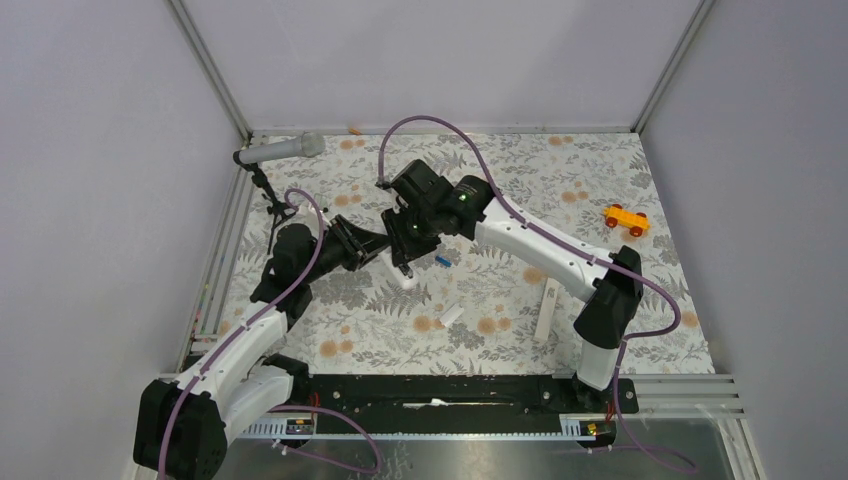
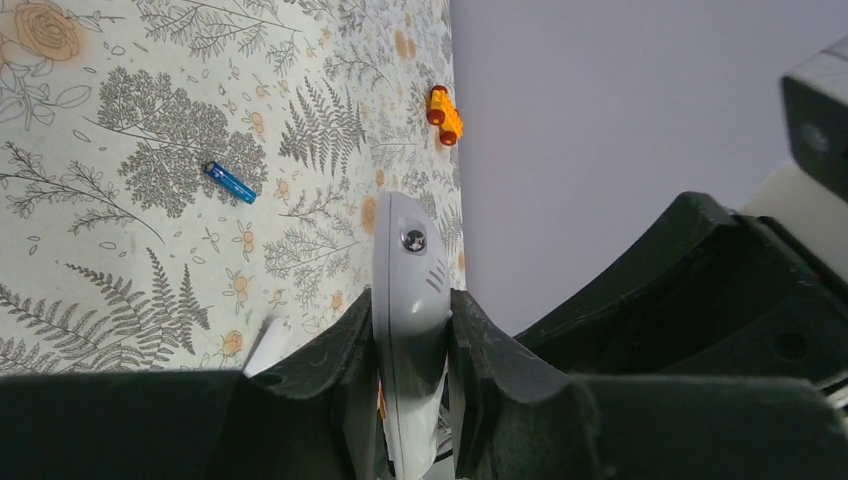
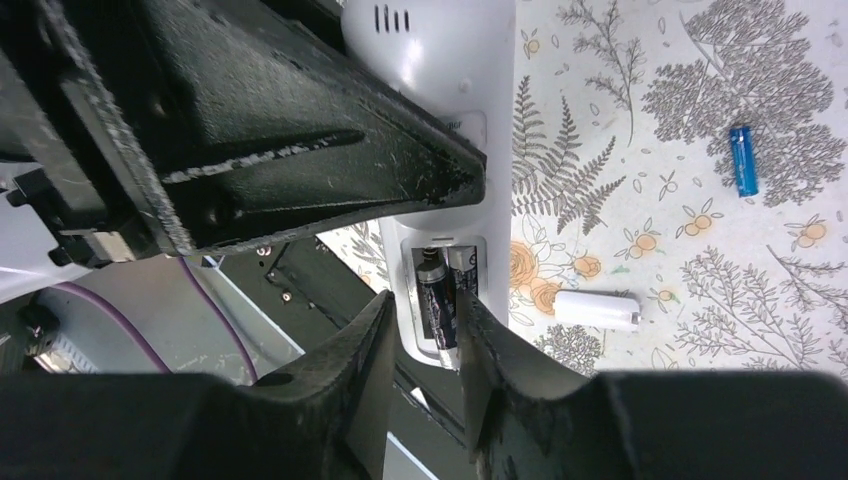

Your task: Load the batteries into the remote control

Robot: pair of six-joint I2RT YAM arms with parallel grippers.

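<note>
My left gripper is shut on the white remote control [image 2: 410, 250], which it holds up above the table. In the right wrist view the open battery compartment of the remote [image 3: 408, 345] faces my right gripper. A black and silver battery [image 3: 437, 298] lies lengthwise in the compartment, its far end near a contact. Around that battery my right fingers [image 3: 372, 335] stand part open, with a gap showing on the left side. Beside it, a dark labelled shape in the other slot is partly hidden; I cannot tell if it is a battery. A blue battery [image 3: 743, 162] lies on the table.
The white battery cover [image 3: 597, 310] lies loose on the patterned cloth. A pale bar [image 1: 547, 310] and a yellow toy car [image 1: 627, 220] are farther right. At the back left stands a microphone [image 1: 283, 149] on a stand. Both wrists are close together.
</note>
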